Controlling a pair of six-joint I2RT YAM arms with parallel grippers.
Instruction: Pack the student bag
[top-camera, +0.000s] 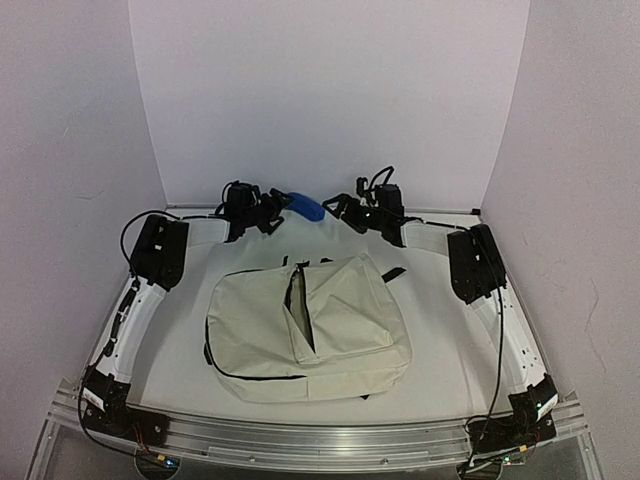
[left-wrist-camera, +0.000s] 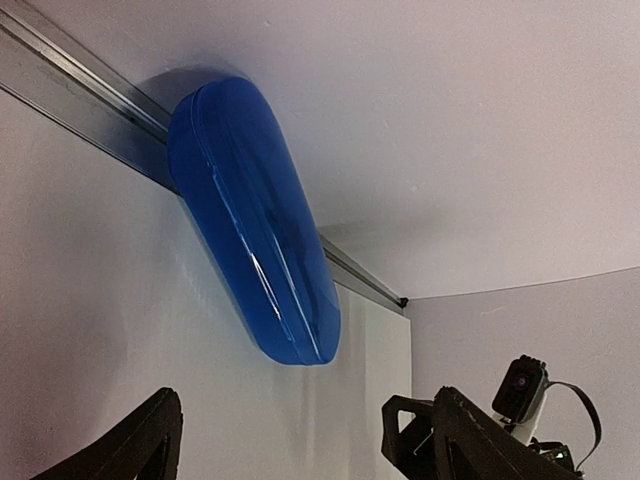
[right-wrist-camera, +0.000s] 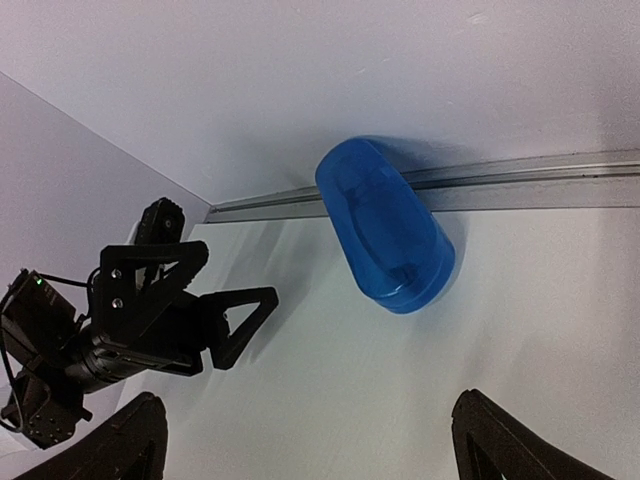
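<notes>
A cream bag (top-camera: 260, 320) lies on the table in the top view, with a dark zipped slit running down its middle, partly gaping. Behind it, by the back wall, rests a glossy blue case (top-camera: 306, 207) with rounded ends. My left gripper (top-camera: 281, 210) is open just left of the case. On the case's right side my right gripper (top-camera: 331, 209) is also open. In the left wrist view the blue case (left-wrist-camera: 255, 220) lies beyond the widely parted fingers (left-wrist-camera: 150, 440). The right wrist view shows the blue case (right-wrist-camera: 385, 230) ahead of the spread fingers (right-wrist-camera: 500, 440). Neither gripper touches it.
A metal rail (right-wrist-camera: 540, 172) runs along the foot of the back wall, close behind the case. Side walls (top-camera: 80, 200) bound the table left and right. White table surface (top-camera: 450, 330) is bare around the bag.
</notes>
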